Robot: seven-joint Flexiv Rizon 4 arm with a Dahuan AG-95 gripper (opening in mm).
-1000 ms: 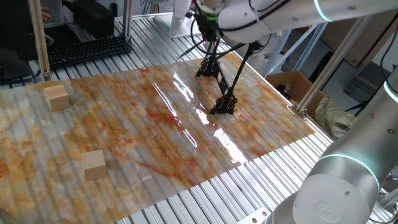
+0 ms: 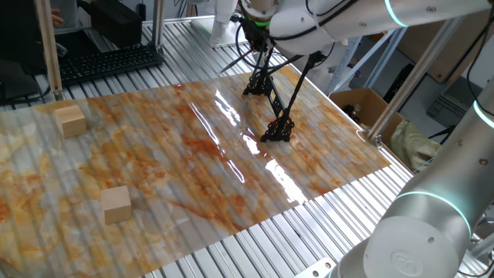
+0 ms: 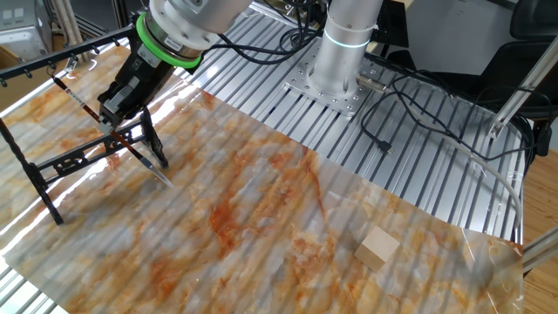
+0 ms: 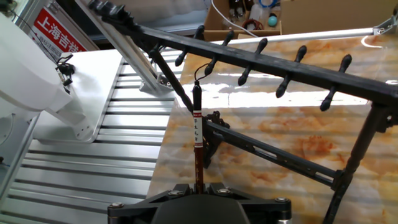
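In the wrist view my gripper is shut on a dark writing brush [image 4: 198, 129], gripping its brown shaft. A thin cord loop sits at the brush's top end, close to the peg bar of a black rack [image 4: 261, 61]; whether it touches a peg, I cannot tell. Exterior view 2 shows the brush [image 3: 146, 163] slanting through my gripper [image 3: 111, 120], its pale tip low and to the right, beside the rack [image 3: 87, 157]. From exterior view 1, the rack [image 2: 279, 116] stands upright on the marbled sheet, and cables partly hide the gripper.
Two wooden blocks lie well away from the rack, one near the sheet's edge [image 2: 70, 121] and another block [image 2: 116, 205] closer to the camera. A keyboard [image 2: 108, 64] lies at the back left. The middle of the marbled sheet [image 2: 166, 147] is free.
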